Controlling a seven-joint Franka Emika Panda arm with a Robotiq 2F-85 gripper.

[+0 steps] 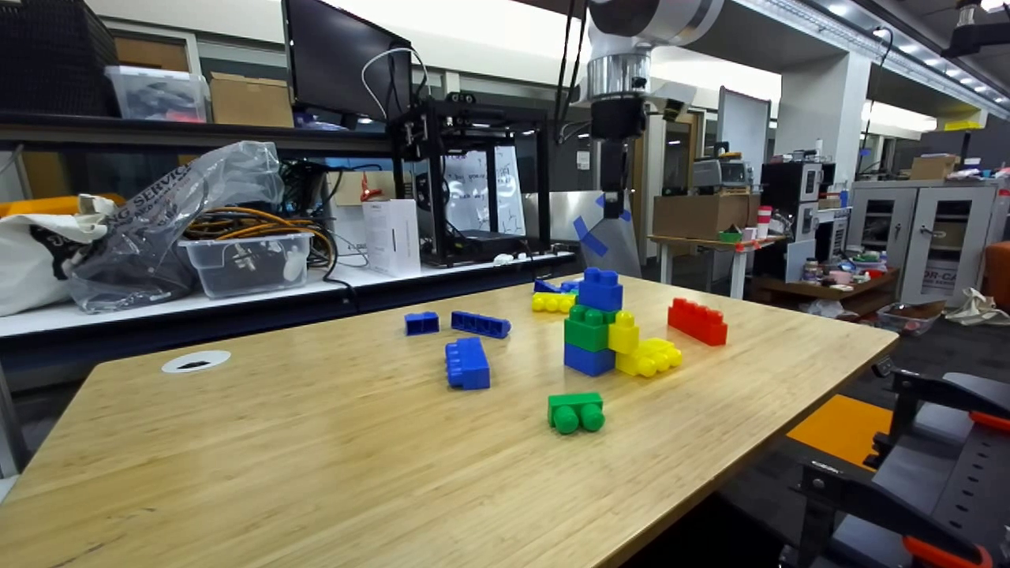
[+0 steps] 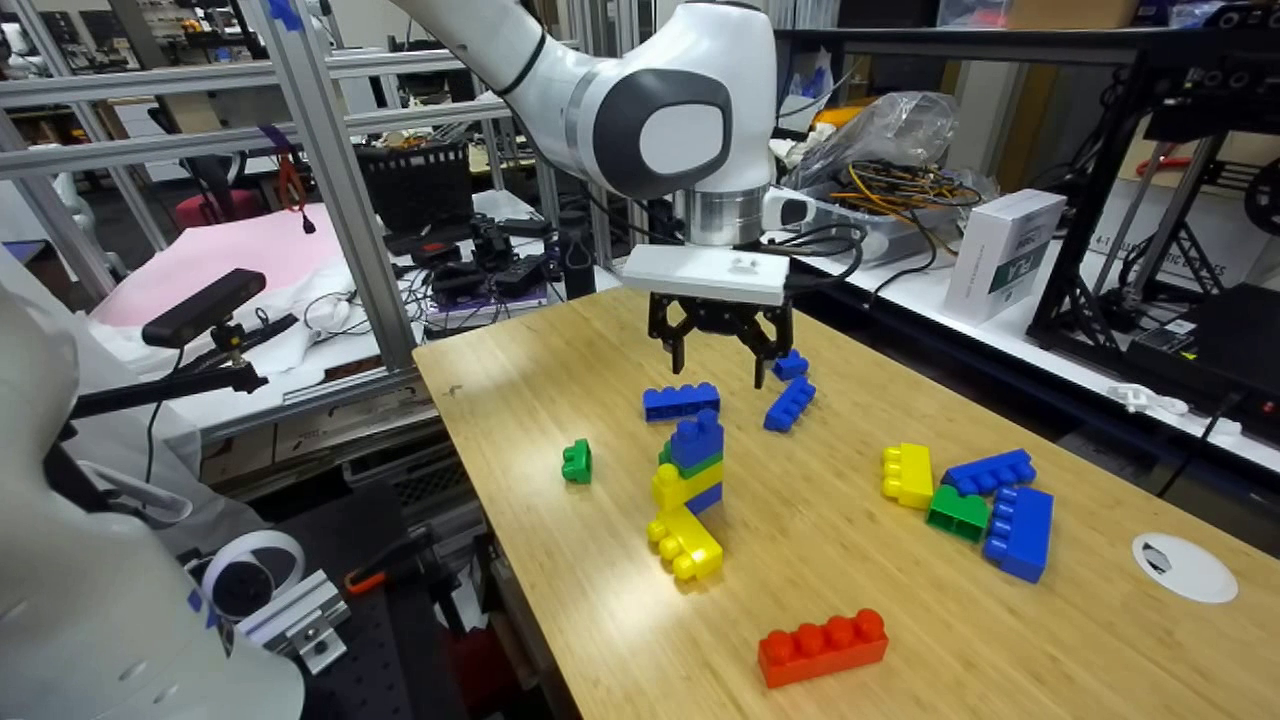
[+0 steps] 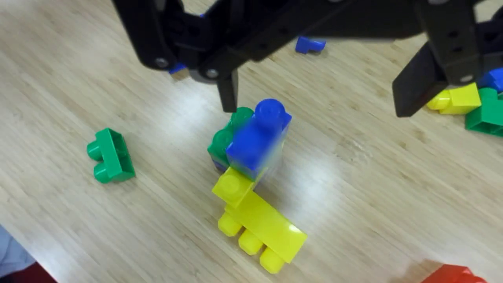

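Observation:
A small tower of blocks stands on the table, its top a blue block (image 1: 600, 290) over a green block (image 1: 587, 330) and a yellow one, with a blue block (image 1: 589, 360) at the base. Against its side a yellow block (image 2: 687, 542) lies tipped over, studs facing sideways. Above the table hangs my gripper (image 2: 720, 366), open and empty, clear of the tower. In the wrist view the fingers (image 3: 229, 92) are wide apart, and the tower's blue top block (image 3: 258, 136) shows below them.
A loose green block (image 1: 575, 412) lies near the tower, and a red block (image 2: 823, 648) sits apart from it. Loose blue blocks (image 2: 681, 402) and a cluster with a yellow block (image 2: 908, 475) lie elsewhere. The table's front in exterior view 1 is bare.

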